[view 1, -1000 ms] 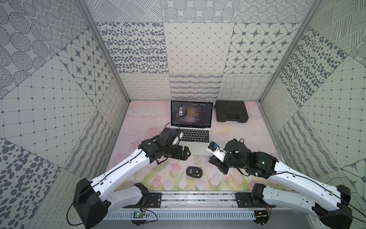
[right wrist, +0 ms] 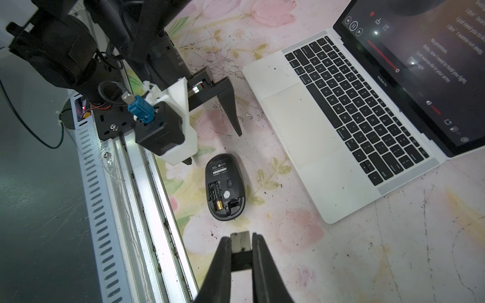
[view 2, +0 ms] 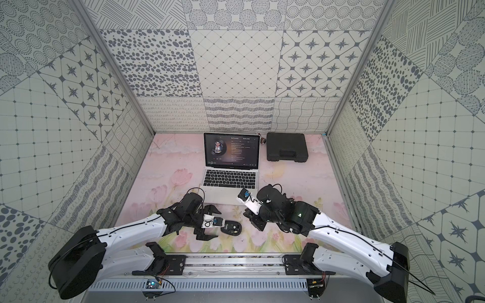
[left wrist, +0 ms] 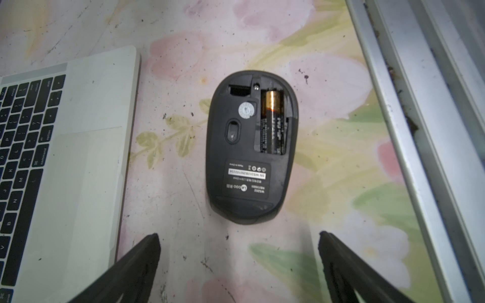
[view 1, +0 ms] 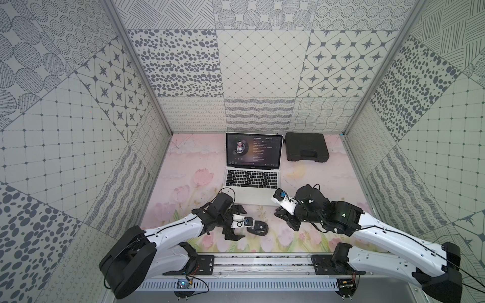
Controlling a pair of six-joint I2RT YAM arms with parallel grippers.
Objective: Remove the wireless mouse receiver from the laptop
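Observation:
Pinched between the fingertips of my right gripper is the small receiver (right wrist: 241, 241), its metal plug pointing outward over the table. The black mouse (left wrist: 251, 146) lies underside up, its battery bay uncovered with a single battery in it and an empty-looking dark slot beside the bay. My left gripper is wide open and empty, facing the mouse's rounded end from a short distance. In the right wrist view the left gripper hangs just beyond the mouse. The laptop (right wrist: 318, 151) stands open behind the mouse, its screen lit.
A black case (view 1: 306, 147) rests at the back right of the laptop. Along the front edge of the table runs a metal rail (left wrist: 399, 126). Bare table (right wrist: 404, 257) lies to the laptop's right.
My left arm has swung down and forward from beside the laptop to the mouse, its gripper now spread wide. The right arm has barely moved.

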